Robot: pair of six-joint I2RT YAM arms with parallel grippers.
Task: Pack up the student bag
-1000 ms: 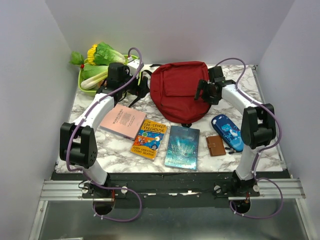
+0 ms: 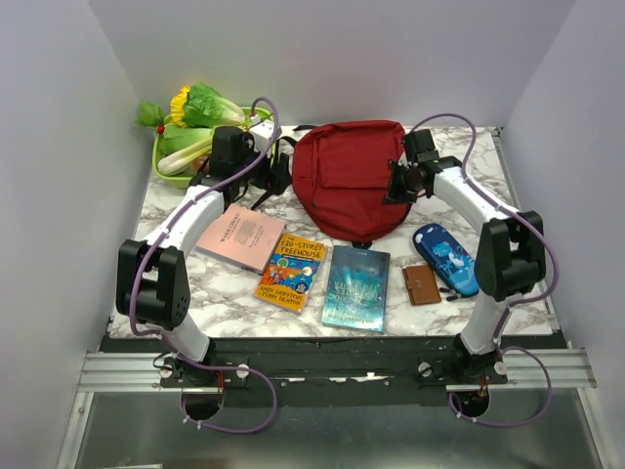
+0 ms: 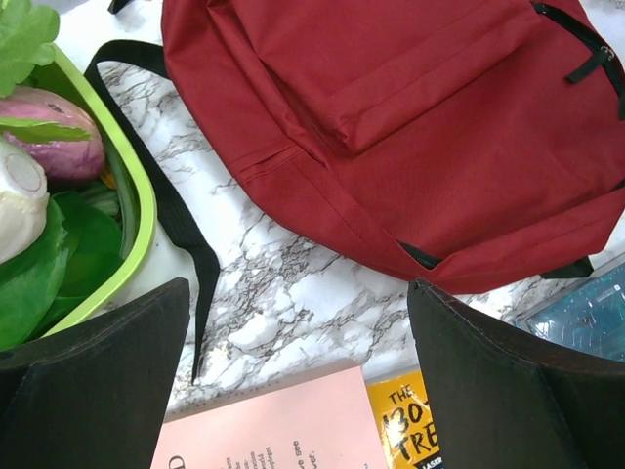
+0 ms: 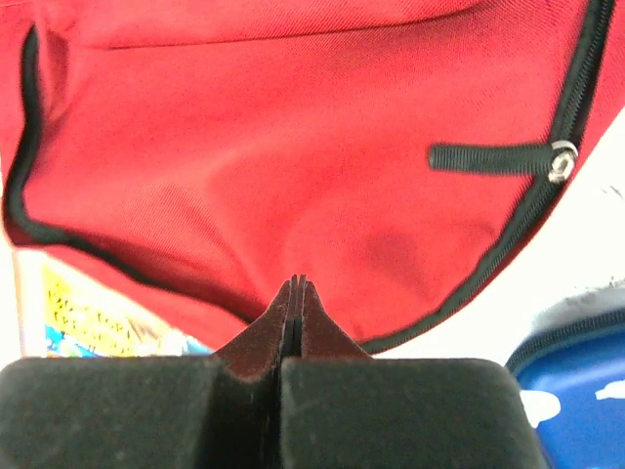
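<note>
The red bag (image 2: 347, 171) lies flat at the back middle of the table. In the right wrist view its black zipper (image 4: 535, 210) curves along the edge, with the pull tab (image 4: 493, 158) lying over the red cloth. My right gripper is shut in front of the bag's lower edge, nothing between its fingers; cloth and zipper are outside them. My left gripper stands open above the marble left of the bag. A pink book (image 2: 241, 237), a yellow book (image 2: 291, 271), a teal book (image 2: 356, 288), a brown wallet (image 2: 421, 284) and a blue pencil case (image 2: 446, 258) lie in front.
A green basket (image 2: 166, 181) of vegetables stands at the back left, close to my left gripper. A black strap (image 3: 181, 210) trails over the marble between basket and bag. Bare marble (image 2: 254, 322) runs along the front edge.
The right gripper went from open to shut. Its fingers missed the red bag as they closed, catching neither cloth nor zipper. My left arm has hardly moved.
</note>
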